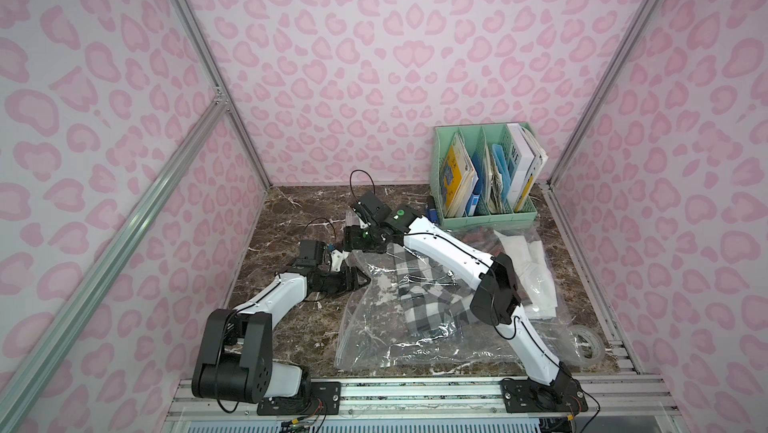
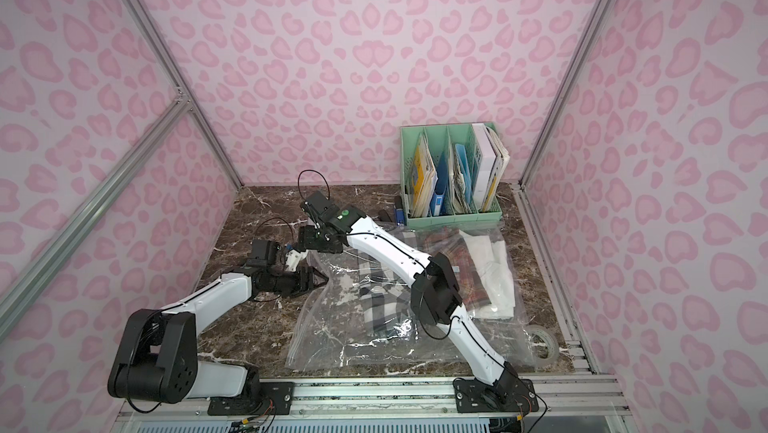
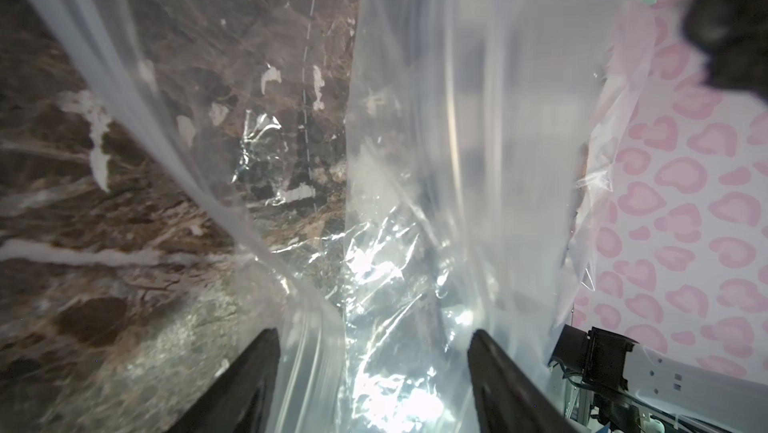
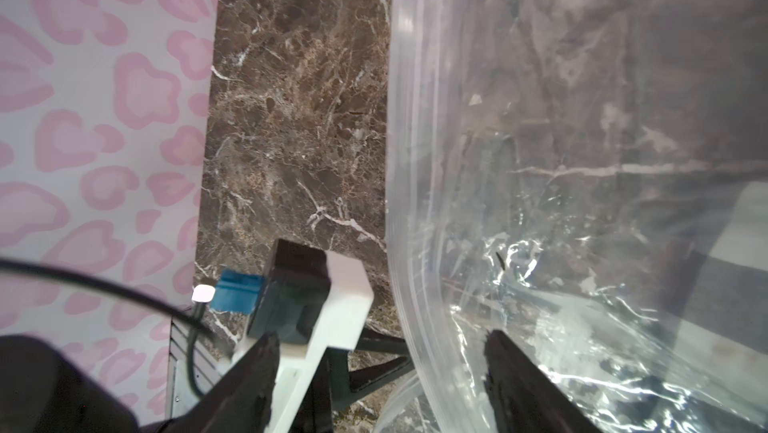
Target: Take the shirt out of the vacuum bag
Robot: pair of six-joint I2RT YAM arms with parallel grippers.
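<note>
The clear vacuum bag lies flat over the table, with the grey-and-white checked shirt and white fabric under its film. My left gripper is at the bag's left edge; in the left wrist view its fingers are spread around loose, raised film. My right gripper hangs just above and behind it, over that same edge. In the right wrist view its fingers stand apart on either side of the bag's ridged edge, the left gripper's body beneath.
A green file organizer with folders stands at the back right. A tape roll lies at the front right. Bare marble table shows on the left. Both arms crowd the bag's left edge.
</note>
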